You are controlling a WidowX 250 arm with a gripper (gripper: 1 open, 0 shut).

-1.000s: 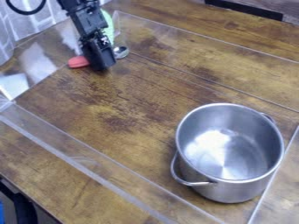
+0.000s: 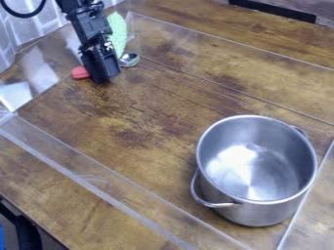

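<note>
The black gripper [image 2: 102, 64] is low over the far left corner of the wooden work surface, among a few small items. A red object [image 2: 80, 72] lies just left of its tip, a small metal piece [image 2: 128, 60] just right of it, and a green item [image 2: 116, 29] behind it. The fingers are dark and small, so whether they are open or shut on something cannot be told.
A steel pot [image 2: 255, 171] with handles stands at the lower right. Clear plastic walls edge the wooden surface [image 2: 156, 127], whose middle is bare.
The gripper has shifted very slightly to the left since about a second ago. The pot looks unmoved, but the small items have shifted slightly.
</note>
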